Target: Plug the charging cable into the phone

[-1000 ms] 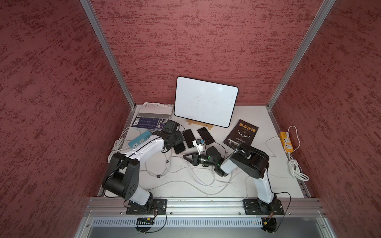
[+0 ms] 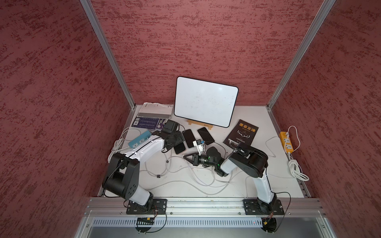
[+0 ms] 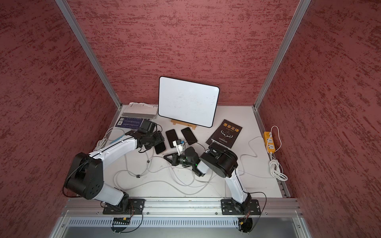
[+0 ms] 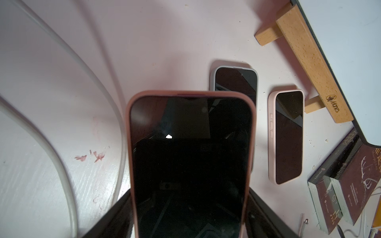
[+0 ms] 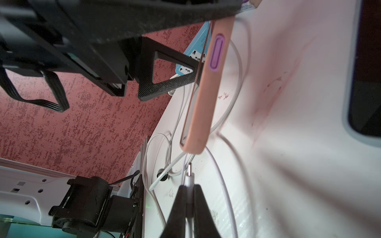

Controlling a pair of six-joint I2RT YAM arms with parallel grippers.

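Note:
My left gripper is shut on a phone [image 4: 190, 162] in a pink case, a finger at each long side. In the right wrist view the phone [image 5: 203, 107] is held up off the table, seen edge-on, with a purple-ringed oval opening [image 5: 216, 51] in its edge. My right gripper is shut on the white cable plug [image 5: 189, 181]. Its bare metal tip points at the phone, just off the edge's lower corner and well away from the oval opening; a small gap shows between them.
Two other phones lie on the table, a grey-cased one [image 4: 235, 81] and a pink-cased one [image 4: 289, 136]. Behind stands a whiteboard [image 2: 206, 101]; books [image 2: 241, 134] lie to the right. Loose white cables [image 2: 186, 181] cover the front, and a blue power strip [image 2: 139, 138] sits left.
My left arm looks still.

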